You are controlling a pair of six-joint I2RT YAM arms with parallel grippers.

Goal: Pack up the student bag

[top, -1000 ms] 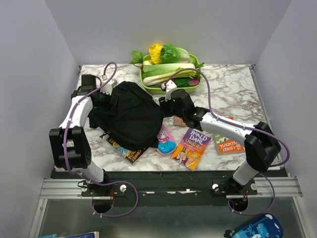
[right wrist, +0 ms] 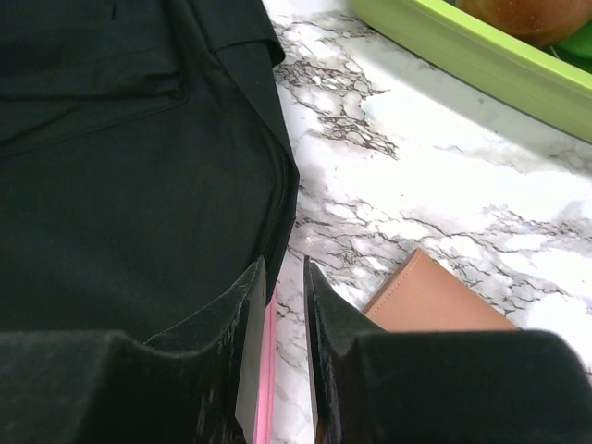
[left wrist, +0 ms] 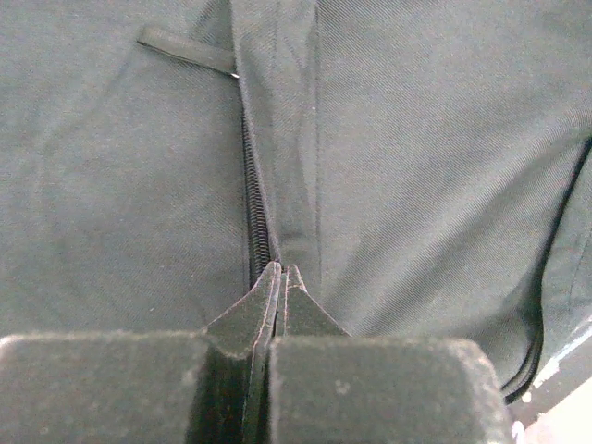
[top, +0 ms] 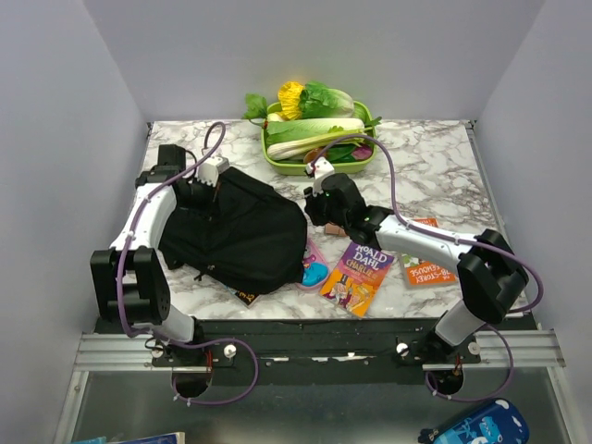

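Note:
The black bag [top: 250,240] lies spread over the left of the table. My left gripper is shut at the edge of its zipper flap [left wrist: 277,129]; whether fabric is pinched is unclear. My right gripper is part open above the bag's right edge, by a brown item [right wrist: 435,296] and a pink edge [right wrist: 268,361]. The pink pencil case [top: 313,274], a Roald Dahl book [top: 359,276] and an orange book [top: 425,273] lie to the right; another book [top: 246,296] is mostly hidden under the bag.
A green basket [top: 359,164] of vegetables stands at the back centre. Bare marble [top: 439,176] is free at the back right. A blue case [top: 476,425] is below the table's front edge at right.
The bag has shifted and spread toward the front, covering more of the book beneath. My left gripper has moved slightly right; the right arm has shifted slightly.

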